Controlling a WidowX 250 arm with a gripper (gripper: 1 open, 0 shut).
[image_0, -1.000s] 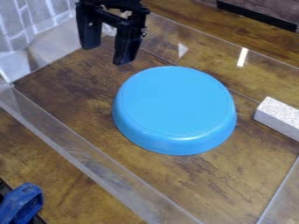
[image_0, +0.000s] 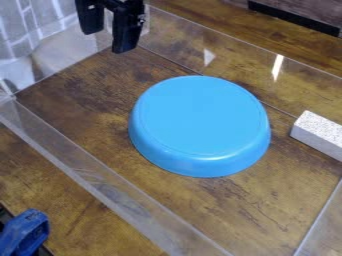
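Note:
My black gripper (image_0: 110, 32) hangs at the top left with its fingers apart and nothing visible between them, above the wooden floor of a clear-walled enclosure. A round, smooth blue object (image_0: 199, 122), like an upturned bowl or lid, lies in the middle, to the right of and below the gripper in the view.
A white speckled block (image_0: 318, 133) sits at the right. Clear walls border the floor, with crumpled white material (image_0: 27, 45) at the upper left. A blue object (image_0: 22, 236) is at the lower left corner. The floor left of the round object is clear.
My gripper has moved upward and to the left in the view, away from the round blue object. The objects are unchanged.

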